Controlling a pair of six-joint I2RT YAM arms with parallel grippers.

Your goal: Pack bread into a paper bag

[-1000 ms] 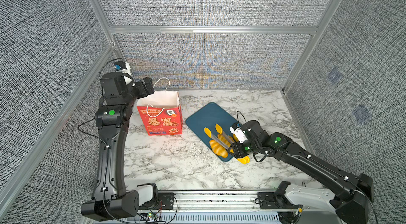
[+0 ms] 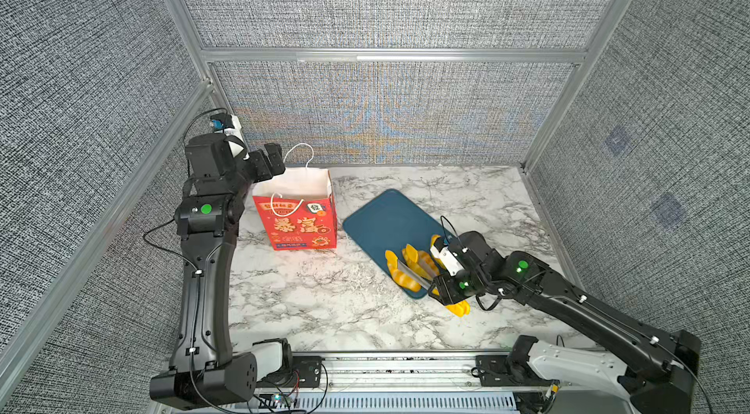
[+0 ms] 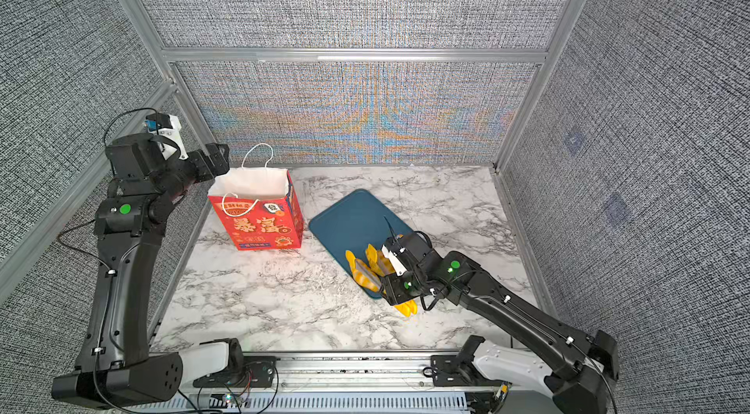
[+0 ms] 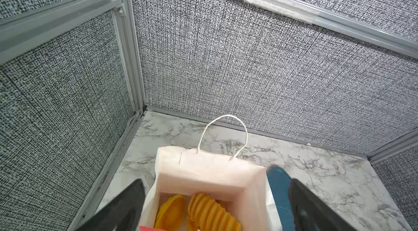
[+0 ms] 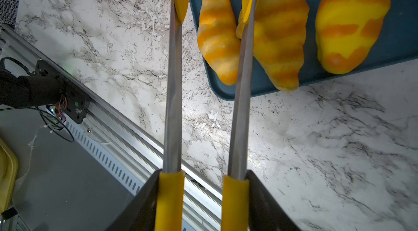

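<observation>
My left gripper [image 2: 266, 160] stands open over the rim of the red paper bag [image 2: 300, 222]. Inside the bag, the left wrist view shows bread [image 4: 213, 213] and another yellow piece [image 4: 170, 211]. My right gripper is open, with the yellow handles of metal tongs [image 5: 172, 100] between its black fingers; the tongs' arms are spread. A small croissant [image 5: 216, 30] lies between the tong arms on the blue tray [image 5: 225, 93]. One yellow tip overlaps a larger croissant [image 5: 283, 34] beside it. Farther right is a third bread [image 5: 354, 21].
The tray's far half [image 2: 390, 215] is empty. Bare marble table [image 2: 312, 297] lies in front of the bag and tray. One white string handle stands up from the bag, the other hangs down over its front. Mesh walls [image 2: 390, 113] enclose the table.
The right arm has shifted toward the front right and the tongs have come down around the small croissant. Left arm and bag are still.
</observation>
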